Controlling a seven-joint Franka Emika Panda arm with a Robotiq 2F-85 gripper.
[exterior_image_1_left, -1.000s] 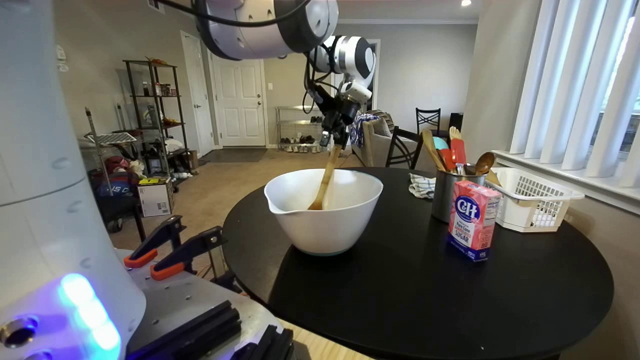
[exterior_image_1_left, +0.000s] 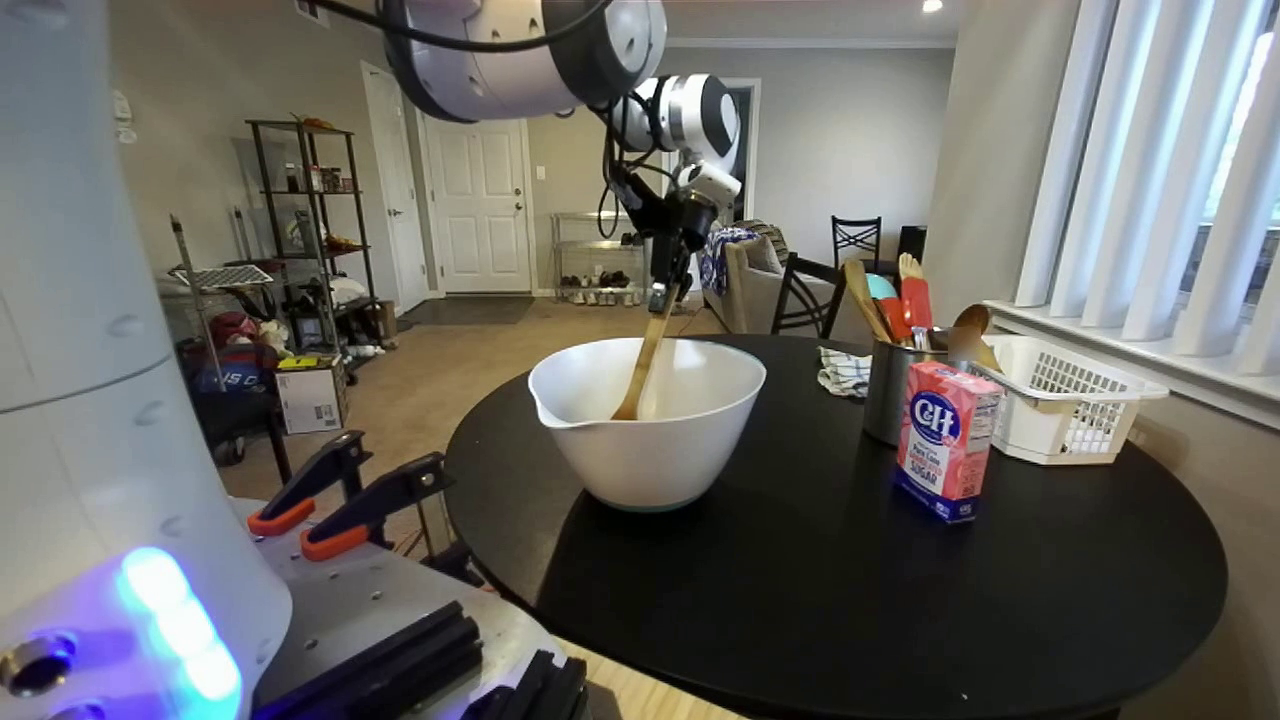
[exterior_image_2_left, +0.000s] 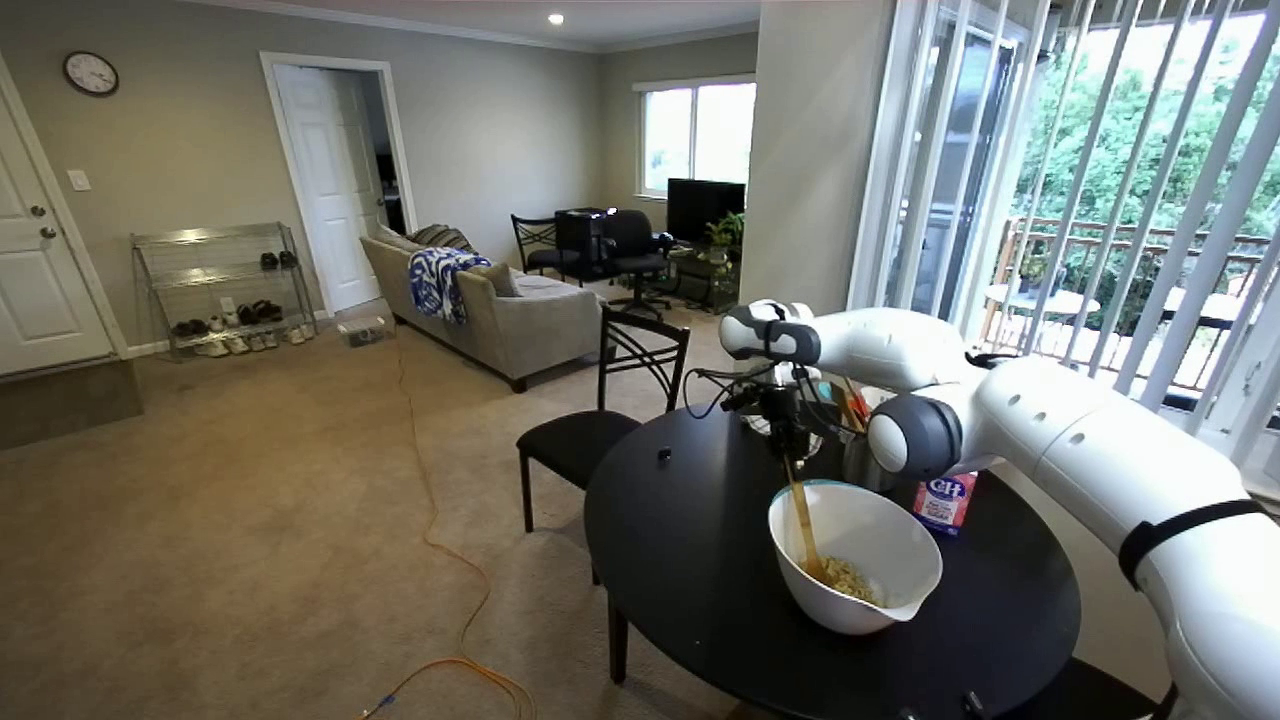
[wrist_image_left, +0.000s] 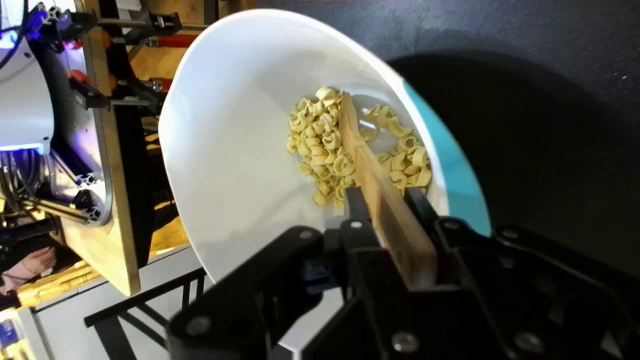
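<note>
A wooden utensil (wrist_image_left: 384, 198) leans in the white bowl (wrist_image_left: 240, 120), its lower end among pale shell-shaped pasta (wrist_image_left: 321, 141). My gripper is over the bowl, with the utensil's upper handle between its fingers. In the wrist view, dark fingers (wrist_image_left: 357, 205) lie close along both sides of the handle; whether both press on it is not clear. From the first exterior view, the gripper (exterior_image_1_left: 667, 300) surrounds the handle's top above the bowl's far rim. The second exterior view shows the utensil (exterior_image_2_left: 804, 522) tilted against that rim.
A pink sugar box (exterior_image_1_left: 944, 438) stands right of the bowl. Behind it are a metal utensil holder (exterior_image_1_left: 885, 390), a white basket (exterior_image_1_left: 1062, 442) and a folded cloth (exterior_image_1_left: 845, 372). The black round table (exterior_image_1_left: 840, 600) is clear at the front.
The gripper and the utensil's top have shifted slightly left; the bowl has stayed in place.
</note>
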